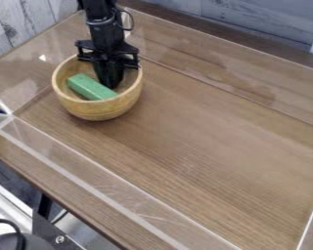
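A wooden bowl (97, 105) sits at the upper left of the table, holding a green block (89, 86) that lies diagonally inside it. My black gripper (112, 73) reaches down into the bowl beside the block's upper right side. Its fingertips are dark and partly hidden, so I cannot see what, if anything, is between them.
The wooden table (205, 146) is clear to the right and in front of the bowl. A pale wall (250, 15) runs along the back. Dark cables lie off the table at the lower left.
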